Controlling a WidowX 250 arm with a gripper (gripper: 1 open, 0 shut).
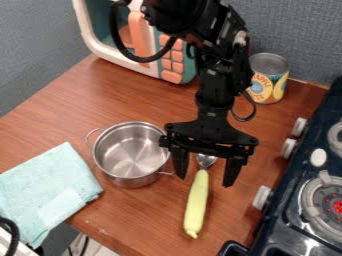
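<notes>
My black gripper (206, 175) hangs over the wooden table with its two fingers apart, one near the pot's right side and the other to the right. Beneath it a spoon (206, 160) is partly hidden, and a pale yellow-green corn cob or similar long item (197, 208) lies lengthwise below. A steel pot (123, 152) with two handles stands left of the gripper.
A light blue towel (40, 188) lies at the left. The stove (307, 225) fills the right edge. A can (267, 80) and a toy microwave (110, 30) stand at the back. The upper-left table is clear.
</notes>
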